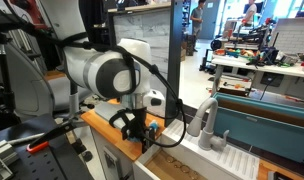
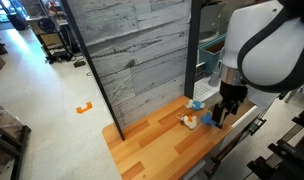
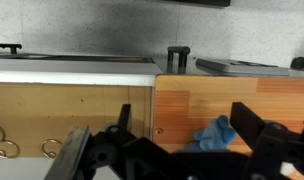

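Note:
In exterior view 2, my gripper [image 2: 222, 117] is low over the right end of the wooden counter [image 2: 142, 149], close to a blue object [image 2: 208, 118]. In the wrist view the gripper stands open, its dark fingers wide apart. That blue object [image 3: 214, 133] shows beside the right finger and is partly hidden by it. Whether they touch, I cannot tell. From exterior view 1 the gripper [image 1: 145, 141] is seen at the counter's edge, close to the open drawer.
Farther in on the counter lie a small orange-and-white item [image 2: 189, 122] and another blue item [image 2: 196, 105]. An open drawer [image 3: 72, 115] with ring-shaped things in it adjoins the counter. A grey faucet [image 1: 200, 120] rises beside it. The counter's left part is clear.

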